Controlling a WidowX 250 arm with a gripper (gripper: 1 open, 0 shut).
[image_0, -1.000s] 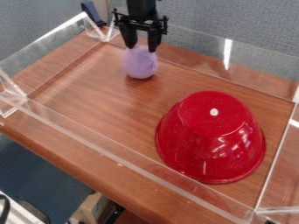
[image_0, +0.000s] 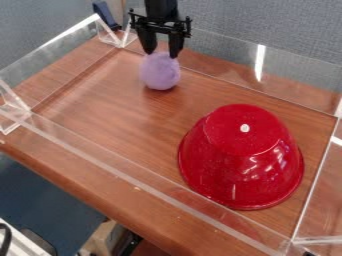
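My black gripper (image_0: 160, 42) hangs at the top centre of the view, above a lilac ball (image_0: 160, 72) that rests on the wooden table. Its fingers look parted, with nothing clearly between them. A large red bowl (image_0: 241, 160) sits upside down at the lower right of the table.
Clear plastic walls (image_0: 258, 58) border the wooden table (image_0: 107, 120). The middle and left of the tabletop are bare. Outside the walls at the bottom is a small tan block (image_0: 104, 238) beside a dark floor.
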